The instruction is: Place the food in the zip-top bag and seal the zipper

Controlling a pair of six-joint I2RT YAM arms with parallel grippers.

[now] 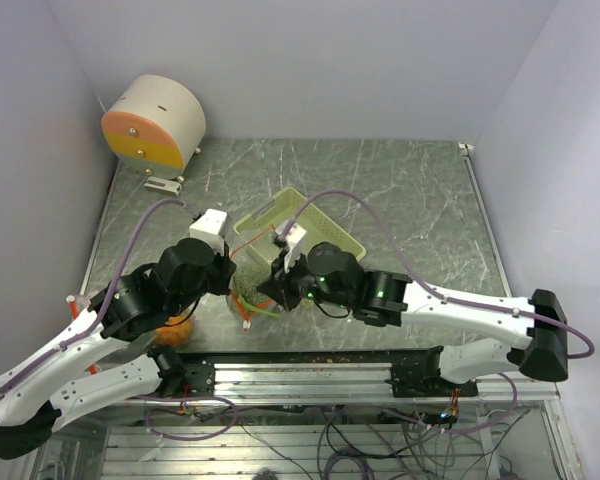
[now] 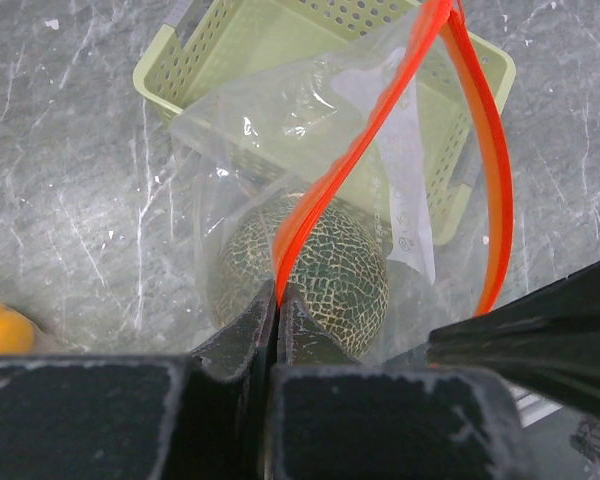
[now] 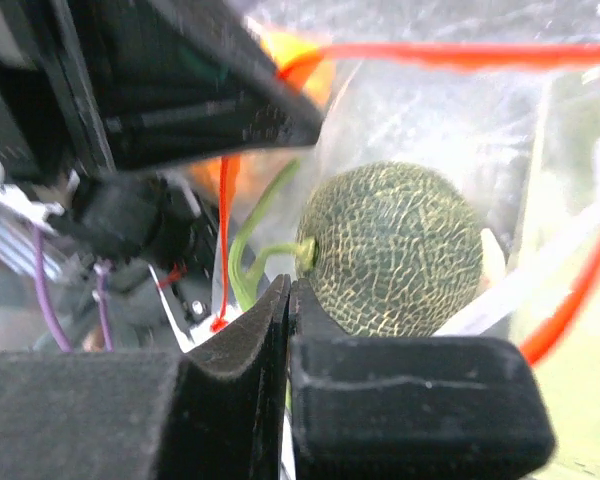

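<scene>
A netted green melon (image 2: 335,265) sits inside the clear zip bag (image 2: 270,120), whose orange zipper strip (image 2: 375,115) arches over it. My left gripper is shut on one edge of that orange strip. In the right wrist view the melon (image 3: 395,250) carries a green stem (image 3: 242,265) that curves out at its near side. My right gripper is shut with nothing between its fingers. The stem lies outside them, to their left and beyond. Part of the stem's lower end is hidden behind the fingers.
A pale green basket (image 1: 345,240) lies just behind the bag. An orange-yellow round thing (image 1: 174,331) rests near the left arm. The striped drum-shaped container (image 1: 155,120) stands at the back left. Grey table at the right is bare.
</scene>
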